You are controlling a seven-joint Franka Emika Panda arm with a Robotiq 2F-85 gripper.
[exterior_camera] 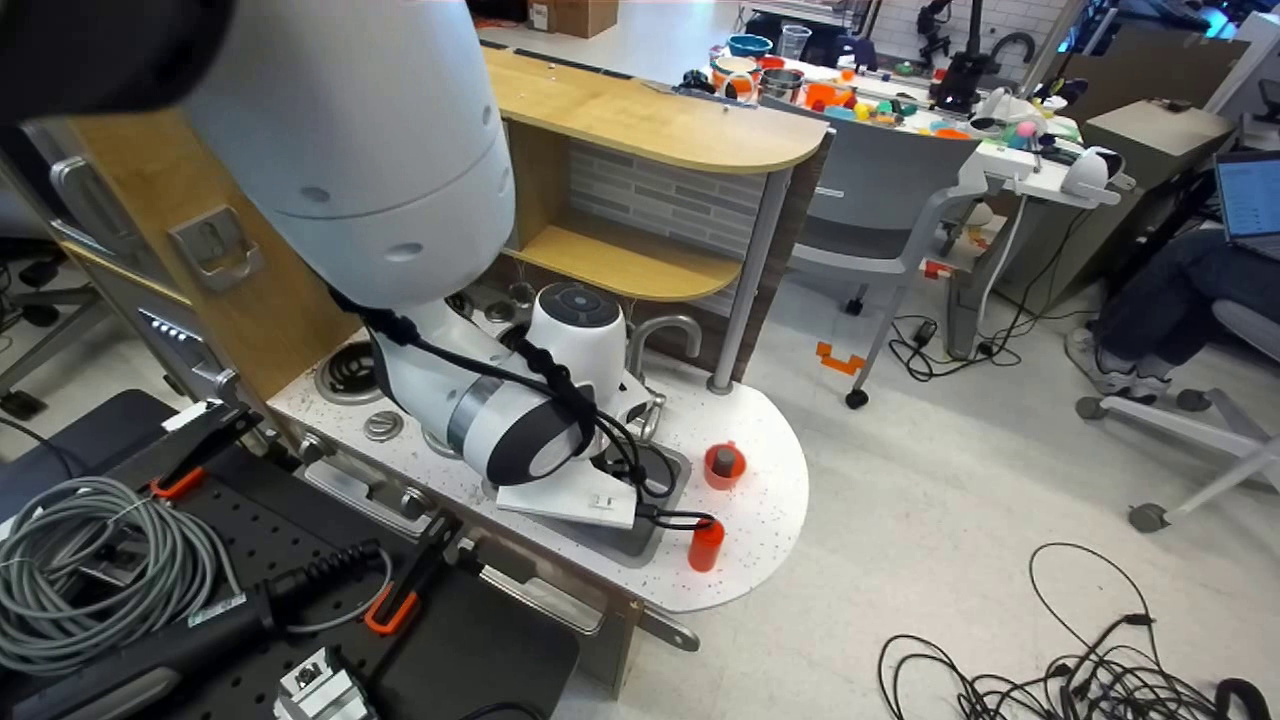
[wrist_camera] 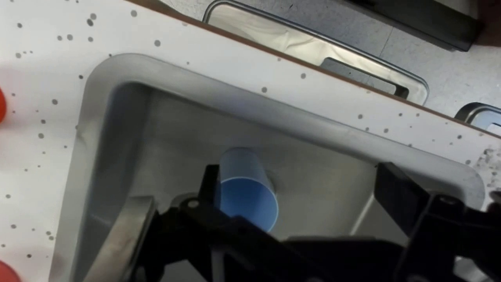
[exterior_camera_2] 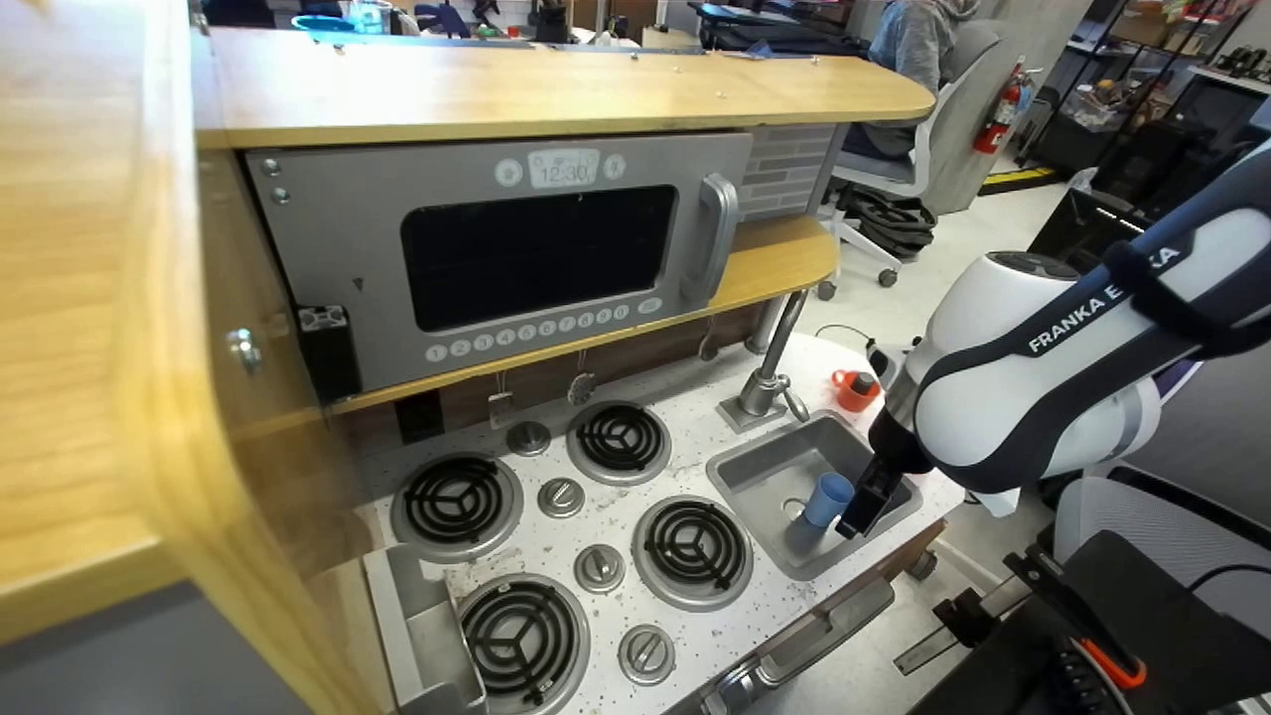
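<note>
A blue cup [exterior_camera_2: 828,499] stands in the grey sink [exterior_camera_2: 763,524]; in exterior view 2 it is right beside my fingertips. The wrist view has my gripper open over the sink, its fingers wide apart. The blue cup [wrist_camera: 243,164] appears between them, much closer to the left finger [wrist_camera: 209,188], which overlaps its edge; whether they touch I cannot tell. Past the right side of the cup, the sink floor shows bare up to the other finger. My arm hides both cup and fingertips in exterior view 1.
On the counter's rounded end are a red cup [exterior_camera: 723,468] with something dark in it and a red bottle [exterior_camera: 705,547]. The faucet [exterior_camera_2: 763,387] rises behind the sink. Stove burners [exterior_camera_2: 691,548] lie to its left in exterior view 2, under the microwave [exterior_camera_2: 536,250].
</note>
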